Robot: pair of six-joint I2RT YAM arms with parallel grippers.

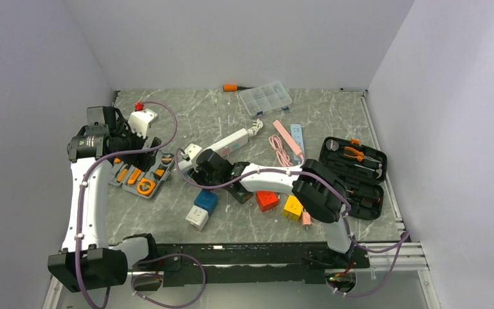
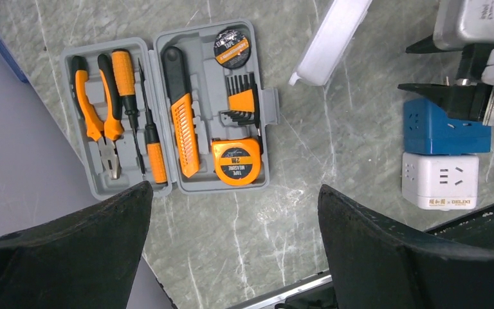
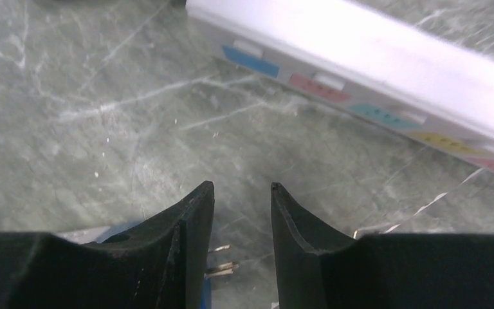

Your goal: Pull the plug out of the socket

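The long white power strip (image 1: 231,143) lies slantwise mid-table, its side with coloured socket faces (image 3: 318,87) turned toward the front. In the right wrist view my right gripper is part open, with only tabletop between its fingertips. It hovers just in front of the strip's left end. Below it in the top view are a blue cube plug (image 1: 206,201) and a white cube plug (image 1: 197,217), side by side. Metal prongs (image 3: 222,269) of the blue one show low in the right wrist view. My left gripper stands wide open and empty above the table's left side.
A grey tool case (image 2: 209,174) lies open under the left gripper. Red (image 1: 267,200) and yellow (image 1: 292,207) cubes sit under the right arm. Pink (image 1: 289,138) and blue (image 1: 297,138) strips, a black tool case (image 1: 354,174) and a clear box (image 1: 265,98) lie farther off.
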